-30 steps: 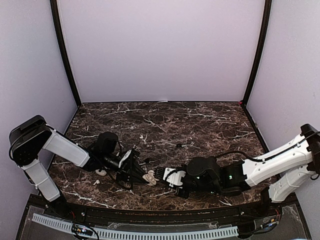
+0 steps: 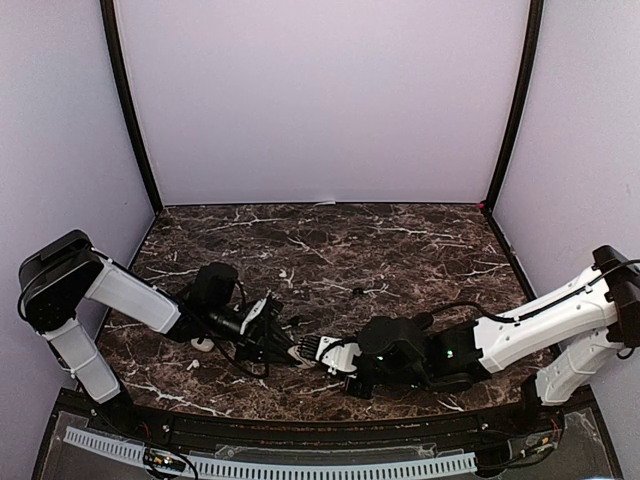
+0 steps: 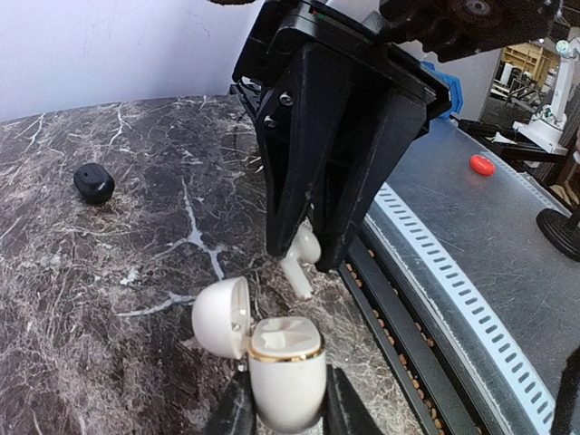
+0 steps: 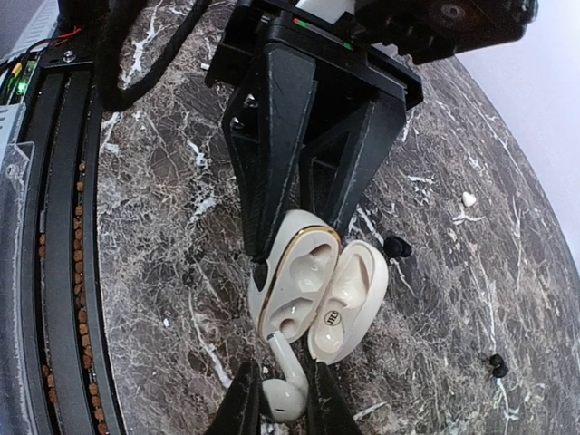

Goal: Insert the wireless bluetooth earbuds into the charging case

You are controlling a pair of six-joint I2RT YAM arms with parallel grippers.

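Note:
The white charging case (image 3: 288,390) with a gold line is gripped by my left gripper, its lid (image 3: 217,317) open. In the right wrist view the case (image 4: 294,281) shows two hollows, with no earbud seated in either. A white earbud (image 4: 284,399) is between the fingers of my right gripper, its stem angled toward the lower hollow. The stem's tip is at or just by that hollow's edge; whether it touches cannot be told. From the left wrist, this earbud (image 3: 304,249) appears just above the case. Both grippers meet low in the top view.
On the marble-patterned table lie small black objects (image 2: 358,292) and a small white piece (image 2: 193,364), with a white rounded item (image 2: 203,345) beside the left arm. A dark rail (image 2: 300,425) borders the front edge. The table's back half is clear.
My right gripper has moved slightly left, closer to the case in the left gripper. The left arm looks nearly unchanged, and both grips stay as they were.

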